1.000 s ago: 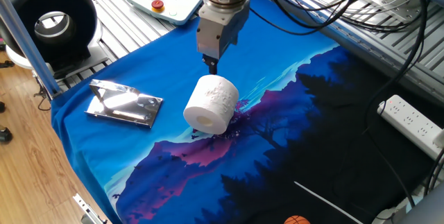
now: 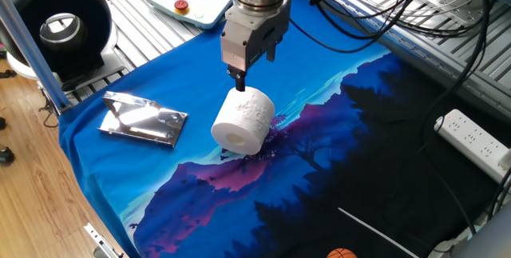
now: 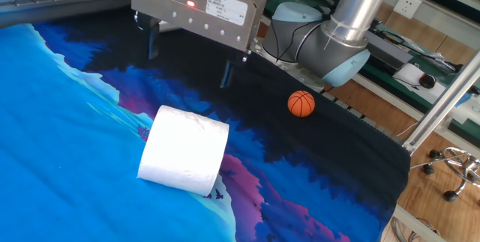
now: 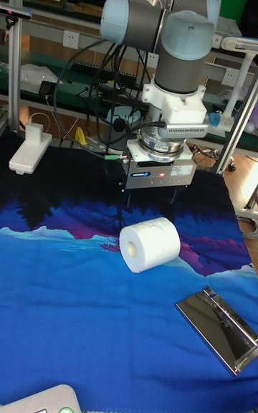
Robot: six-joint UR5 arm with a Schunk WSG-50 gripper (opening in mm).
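Observation:
A white paper roll (image 2: 249, 113) lies on its side on the blue printed cloth, with its cored end turned to the front in exterior view 1. In exterior view 2 my gripper (image 3: 188, 72) hangs behind the roll (image 3: 184, 150), its two dark fingers (image 3: 226, 73) spread wide and only air between them. Exterior view 3 also has the gripper (image 4: 150, 204) above and beyond the roll (image 4: 156, 243). From exterior view 1 the fingertips appear right at the roll's upper edge, but the other views leave a gap.
A shiny metal holder (image 2: 144, 121) rests left of the roll in exterior view 1. A small orange basketball (image 3: 301, 104) sits on the cloth's dark part. A white power strip (image 2: 474, 141) and loose cables line the right side. Cloth around the roll is clear.
My gripper has turned a little in exterior view 1, its fingertip shifting slightly left and to the front. The roll and the holder have stayed put.

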